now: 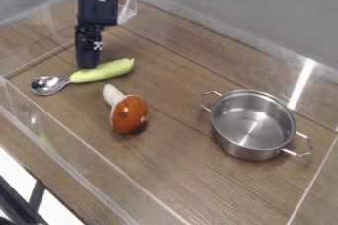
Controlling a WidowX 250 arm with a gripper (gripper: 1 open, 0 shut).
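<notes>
The black robot gripper reaches down from the top left, its tips low over the wooden table at the left half of a metal spoon's pale green handle. A metal spoon lies at the left, its bowl toward the lower left and its pale green handle running toward the gripper. Whether the fingers hold the spoon's handle or anything else is hard to tell at this size.
A toy mushroom with an orange cap lies at the middle left. A steel pot with two handles stands on the right. The table's middle and lower part are clear, with walls along the back.
</notes>
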